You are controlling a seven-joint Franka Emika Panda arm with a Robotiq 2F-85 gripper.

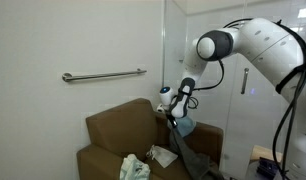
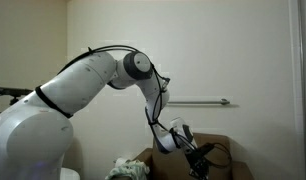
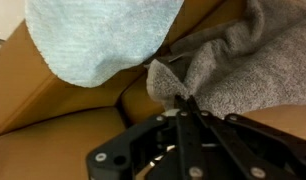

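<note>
A dark grey cloth lies over the brown couch, with a narrow part drawn upward to my gripper. In the wrist view, my gripper is shut with a gathered fold of the grey cloth at its fingertips. The rest of that cloth spreads away to the right. A pale blue cloth rests on the couch just beyond, apart from the fingers. In the second exterior view the fingertips are too small to make out clearly.
A white cloth lies on the seat, and a white and green cloth is at the front left. The couch back stands close behind the arm. A metal rail runs along the wall above.
</note>
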